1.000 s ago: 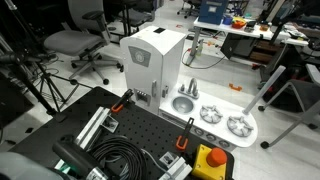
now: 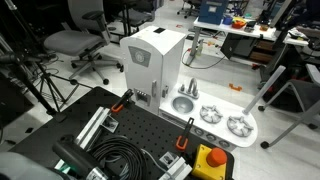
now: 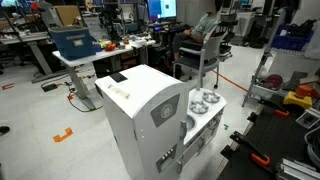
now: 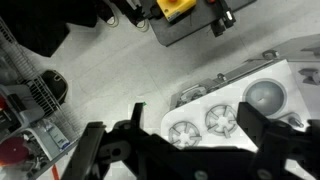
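A white toy kitchen stands at the table's far edge. Its tall cabinet (image 2: 153, 62) is on the left in exterior view 1, and a low white counter (image 2: 222, 108) runs to the right. Set into this counter are a round metal sink (image 2: 183, 104) and two stove burners (image 2: 239, 126). From above, the wrist view has the sink (image 4: 265, 96) at right and the burners (image 4: 221, 120) near the middle. My gripper is open over the counter, its dark fingers (image 4: 124, 138) wide apart. No object shows between them.
A yellow box with a red button (image 2: 217, 157) sits at the dark table's front right. Coiled black cable (image 2: 118, 158) and orange-handled clamps (image 2: 182, 142) lie nearby. Office chairs (image 2: 78, 40) stand beyond. The counter around the burners is bare.
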